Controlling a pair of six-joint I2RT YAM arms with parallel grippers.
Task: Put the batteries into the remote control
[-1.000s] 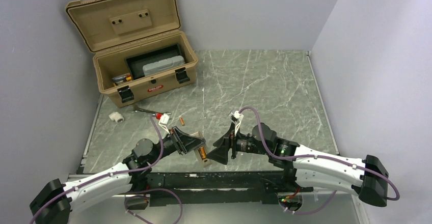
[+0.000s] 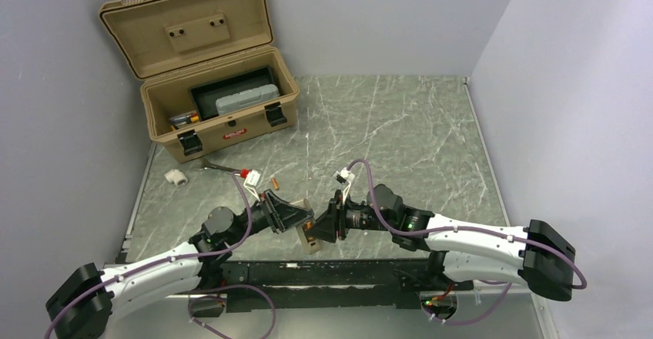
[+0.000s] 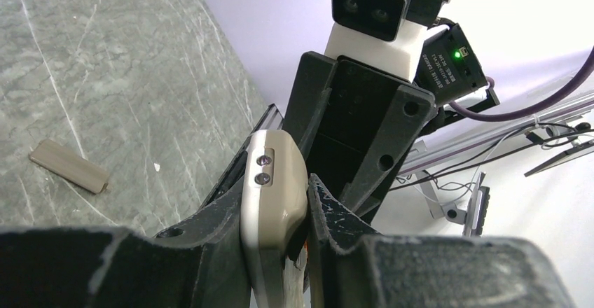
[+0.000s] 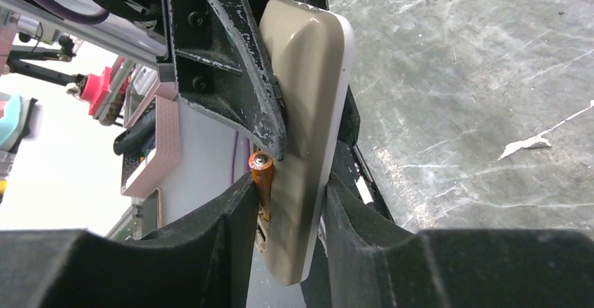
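The beige remote control (image 3: pixel 272 203) is upright in my left gripper, which is shut on it. My right gripper (image 2: pixel 319 227) is against the remote's lower end. In the right wrist view, its fingers (image 4: pixel 224 252) are on either side of the remote and an orange battery (image 4: pixel 262 178) standing in the compartment; whether they grip is unclear. A loose battery (image 2: pixel 275 183) lies on the table, and a flat grey-brown piece (image 3: pixel 68 166), perhaps the battery cover, lies nearby.
An open tan toolbox (image 2: pixel 231 127) stands at the back left. A wrench with red part (image 2: pixel 223 169) and a white object (image 2: pixel 175 177) lie in front of it. The right and back of the table (image 2: pixel 416 139) are otherwise clear.
The left arm has barely moved.
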